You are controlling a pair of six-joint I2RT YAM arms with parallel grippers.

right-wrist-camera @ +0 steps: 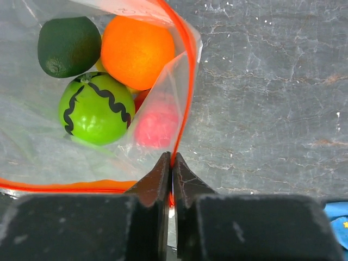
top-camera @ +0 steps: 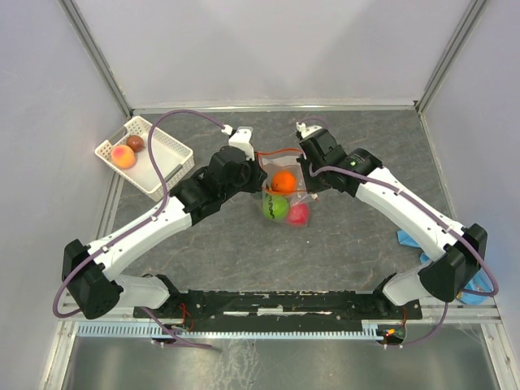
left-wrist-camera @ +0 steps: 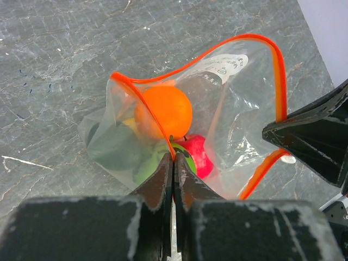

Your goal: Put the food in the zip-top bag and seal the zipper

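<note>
The clear zip top bag point(top-camera: 286, 166) hangs between my two arms, its orange-edged mouth spread wide. Inside lie an orange point(left-wrist-camera: 166, 111), a green striped fruit point(right-wrist-camera: 97, 109), a red-pink fruit point(left-wrist-camera: 198, 155) and a dark green avocado point(right-wrist-camera: 69, 48). On the left side of the mouth, my left gripper is shut on the orange edge. At the opposite side, the fingertips of my right gripper are close together on the orange edge, which runs between them.
A white basket point(top-camera: 183, 166) at the back left holds a peach point(top-camera: 123, 156) and a brown fruit point(top-camera: 135, 143). Blue cloth-like pieces point(top-camera: 479, 286) lie at the right edge. Grey table around the bag is clear.
</note>
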